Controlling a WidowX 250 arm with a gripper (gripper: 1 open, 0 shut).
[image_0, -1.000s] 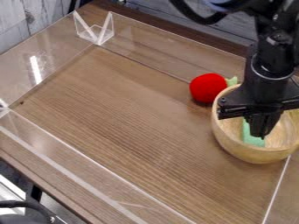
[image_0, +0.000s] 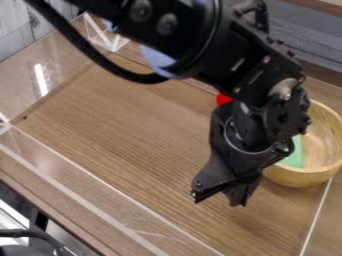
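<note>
My gripper (image_0: 217, 192) hangs low over the wooden table (image_0: 107, 130), in front and to the left of a wooden bowl (image_0: 318, 160). It is shut, with nothing visible between its fingers. The bowl sits at the right, partly hidden by the gripper, and holds a light green item (image_0: 295, 150). A red object (image_0: 225, 99) shows only in a small part behind the arm.
The table is bare across the left and front. A clear plastic object (image_0: 110, 30) stands at the back left. A wall (image_0: 307, 20) runs along the back right, and a dark cable lies at the bottom left corner.
My gripper has moved from over the bowl toward the front left and down, away from the green item, which stays in the bowl. The arm now hides most of the red object.
</note>
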